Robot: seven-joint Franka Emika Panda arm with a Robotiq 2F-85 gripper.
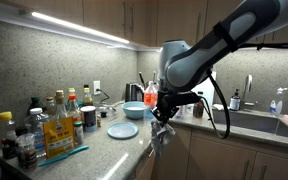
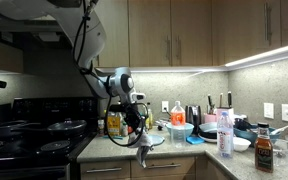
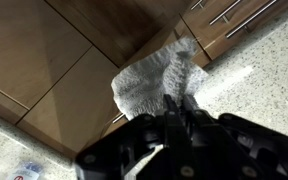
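A grey-white cloth [image 3: 156,84] hangs from my gripper, pinched between the shut fingers. In exterior view 1 the cloth [image 1: 160,134] dangles just off the counter's front edge, in front of the lower cabinets, with my gripper [image 1: 163,112] above it. Exterior view 2 shows the same cloth [image 2: 143,152] hanging over the counter front below the arm. The fingertips themselves are largely covered by the cloth and the dark gripper body in the wrist view.
On the counter [image 1: 104,158] stand several bottles and jars [image 1: 59,130] at the left. A light blue plate [image 1: 122,130] and blue bowl [image 1: 134,110] sit farther back, near a blue utensil [image 1: 64,157]. The sink [image 1: 259,121] is at the right.
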